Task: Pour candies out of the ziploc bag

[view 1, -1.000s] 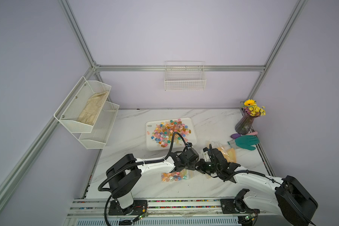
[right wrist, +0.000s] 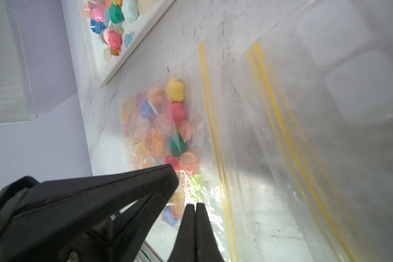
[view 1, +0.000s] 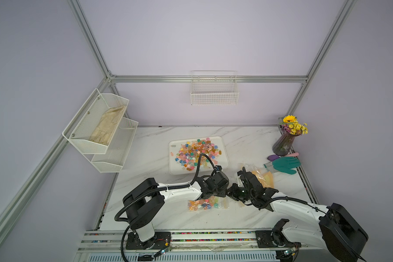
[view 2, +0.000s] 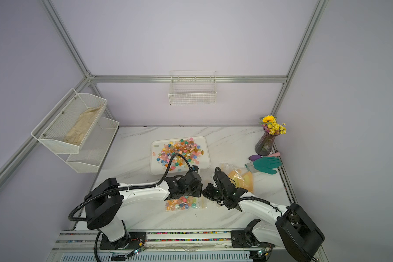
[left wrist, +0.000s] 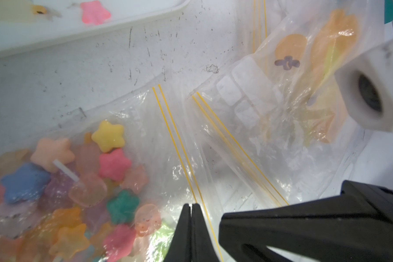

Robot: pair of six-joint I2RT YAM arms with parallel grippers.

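The clear ziploc bag of colourful candies lies flat on the table below both arms. Its yellow zip strip runs under my left gripper, whose fingertips are shut with nothing between them. My right gripper is shut as well. Its fingertips overlap the bag's clear end beside the zip in its wrist view, and no film shows pinched there. In the top views both grippers meet close together above the bag's right end, largely hidden by their own arms. The zip looks straight; whether it is open, I cannot tell.
A white tray spread with many loose candies stands behind the arms. To the right, another clear bag with orange things almost touches the candy bag. Farther right are a teal glove and a flower vase.
The bag's clear zip end now shows stretched out flat to the right below the grippers, where bare table showed before. My left gripper has shifted very slightly left; the right arm is nearly still.
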